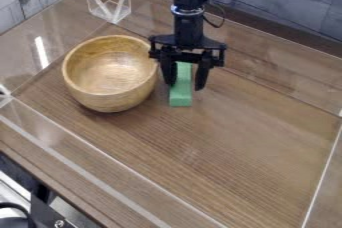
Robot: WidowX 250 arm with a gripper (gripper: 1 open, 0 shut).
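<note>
My black gripper (pixel 185 56) is low over a green oblong block (pixel 179 97) on the wooden table, its fingers on either side of the block's upper part. Whether they touch it is unclear. A round wooden bowl (pixel 104 93) sits just left of the block.
A clear, angular object (pixel 110 4) stands at the back left. The table (pixel 241 152) is bare to the right and in front. A dark object (pixel 14 217) shows at the bottom left edge.
</note>
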